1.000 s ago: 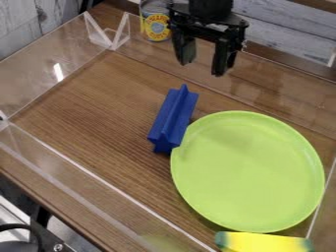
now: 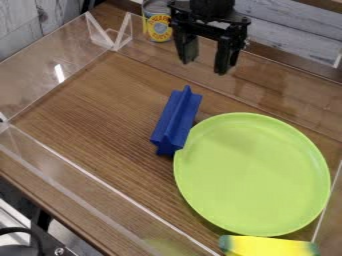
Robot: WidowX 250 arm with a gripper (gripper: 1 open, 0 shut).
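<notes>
The black gripper (image 2: 206, 52) hangs open over the back of the wooden table (image 2: 80, 130), its two fingers apart with nothing visible between them. Below it, toward the middle, lies a long blue plastic piece (image 2: 175, 122). A large green plate (image 2: 251, 175) fills the front right, beside the blue piece. A yellow object (image 2: 270, 247) with a teal end lies at the front edge, below the plate.
A can with a yellow label (image 2: 159, 27) stands at the back, left of the gripper. Clear plastic walls border the table, with a pale plank wall behind. The table's left half is free.
The gripper has shifted slightly left since a second ago. The objects on the table have not moved.
</notes>
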